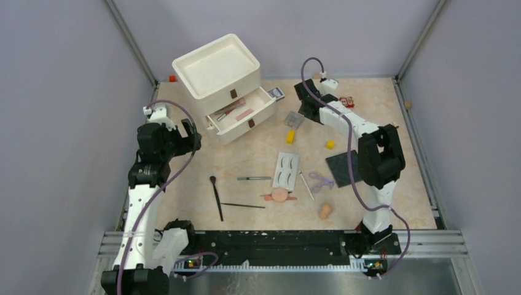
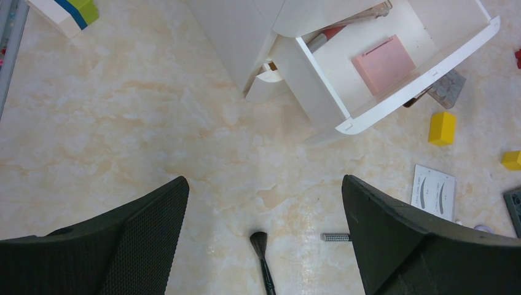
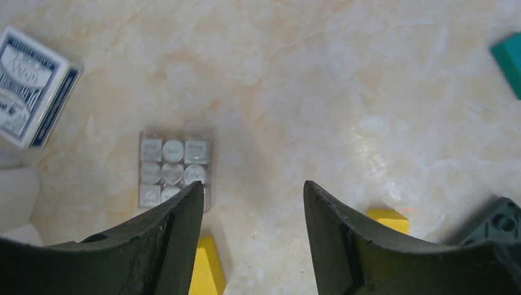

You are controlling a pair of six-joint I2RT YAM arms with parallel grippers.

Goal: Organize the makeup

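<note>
A white drawer unit [image 1: 216,64] stands at the back left, lower drawer [image 2: 332,74] out, holding a pink compact [image 2: 384,63] and slim tubes. My left gripper is open and empty, left of it. My right gripper hangs above the table right of the drawer, fingers apart with nothing between, near a clear nine-pan case [image 3: 174,153]. Brushes [image 1: 215,196], a lash tray [image 1: 285,170], a pale round puff [image 1: 279,194], lilac scissors [image 1: 322,181] and an egg-shaped sponge [image 1: 325,211] lie toward the front.
Yellow blocks [image 1: 290,136], a card box [image 3: 34,89], a teal block [image 3: 510,61] and a dark square [image 1: 338,169] are spread around the right half. The table left of the drawer unit is mostly clear.
</note>
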